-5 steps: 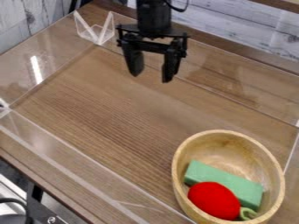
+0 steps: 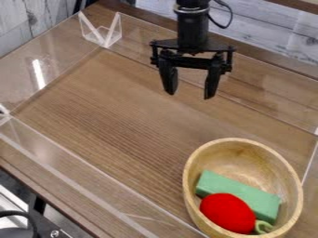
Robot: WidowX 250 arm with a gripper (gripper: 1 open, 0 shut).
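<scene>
My black gripper hangs open over the back middle of the wooden table, with nothing between its fingers. At the front right stands a light wooden bowl holding a green block and a red round object with a small green part at its side.
A clear plastic frame stands at the back left corner. The middle and left of the table are clear. Walls border the back. A black cable shows at the bottom left corner.
My gripper has moved right, from the back middle toward the right, over the last second. The bowl and its contents are unchanged.
</scene>
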